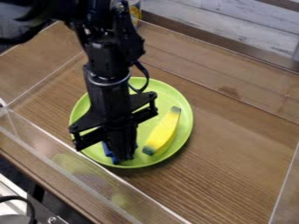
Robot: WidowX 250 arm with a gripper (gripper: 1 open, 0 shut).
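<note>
A black gripper point(117, 140) hangs low over a green plate point(163, 96), its fingers down inside the plate on the left half, over a dark blue object point(110, 153) that it mostly hides. Whether anything is between the fingertips is hidden; the gripper looks shut. A yellow banana point(163, 131) lies on the right side of the plate, apart from the fingers.
The wooden table point(228, 149) is clear to the right of the plate and behind it, except for a can at the back edge. A pale wall point(233, 26) runs along the back. A clear edge strip and a black cable lie at the front left.
</note>
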